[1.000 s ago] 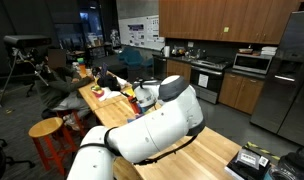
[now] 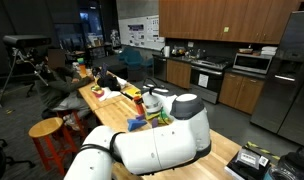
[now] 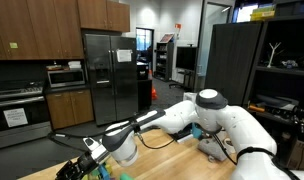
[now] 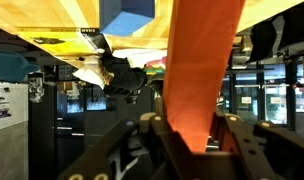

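A long orange object [image 4: 197,65] fills the middle of the wrist view, running up from between the dark fingers. My gripper is shut on it; what the object is cannot be told. In exterior view 1 the gripper [image 2: 152,103] is small, over the far part of the wooden table, and its fingers are hard to make out. A blue block-like thing [image 4: 124,15] stands at the top of the wrist view, left of the orange object and apart from the fingers.
The wooden table [image 2: 207,162] has bare room at its near right. A dark boxed item [image 2: 249,160] lies at that right edge. Several small coloured things sit around the gripper. Red stools [image 2: 47,130] stand left of the table.
The arm has shifted to the right and lower in exterior view 1, bringing the gripper along. The table's right-hand items have stayed put.
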